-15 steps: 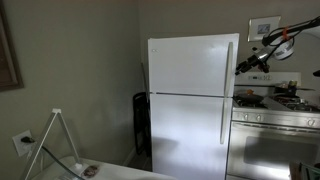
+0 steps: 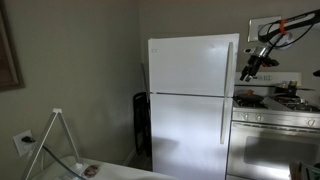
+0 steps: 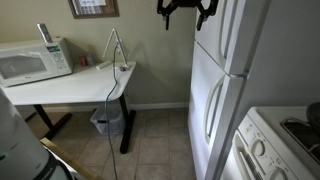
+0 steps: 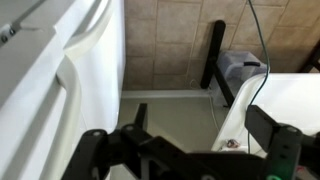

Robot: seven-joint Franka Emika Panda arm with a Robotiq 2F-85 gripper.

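Note:
A white two-door fridge (image 2: pixel 187 120) stands against the wall, both doors closed, with its handles on the right edge. My gripper (image 2: pixel 243 76) hangs beside the fridge's upper right edge, near the upper handle (image 2: pixel 229 68). It points downward in the second exterior view, where the two fingertips (image 3: pixel 167 21) are spread apart. From the wrist, the gripper is open with nothing between its fingers; the fridge handle (image 4: pixel 66 120) runs along the left, apart from them.
A stove (image 2: pixel 270 145) with a dark pan (image 2: pixel 249 100) adjoins the fridge. A white table (image 3: pixel 75 90) carries a microwave (image 3: pixel 35 62) and a white angled stand (image 3: pixel 115 47). Beneath it sits a bin (image 3: pixel 107 121). A cable (image 3: pixel 110 105) hangs to the tiled floor, which is mostly clear.
The arm has shifted slightly by the fridge's upper right edge, and the gripper now tilts further downward. Fridge doors look unchanged.

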